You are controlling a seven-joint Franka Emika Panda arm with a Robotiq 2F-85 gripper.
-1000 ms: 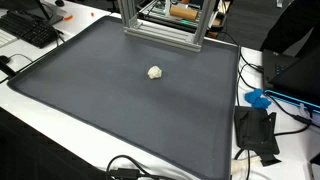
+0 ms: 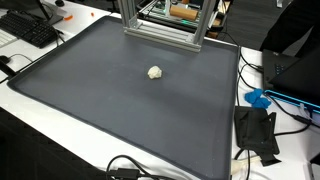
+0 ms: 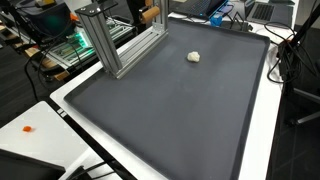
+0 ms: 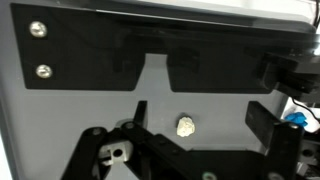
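Note:
A small, lumpy off-white piece sits alone on the dark grey mat, toward its back edge in exterior view 1. The same pale piece shows in exterior view 2. Seen from the wrist, my gripper is open, its two black fingers set wide apart. Between and beyond them the pale piece lies on the mat below, untouched. Neither exterior view clearly shows the gripper.
A metal frame stands at the mat's edge. A keyboard and cables lie off the left side. Blue and black items rest past the right edge. Most of the mat is bare.

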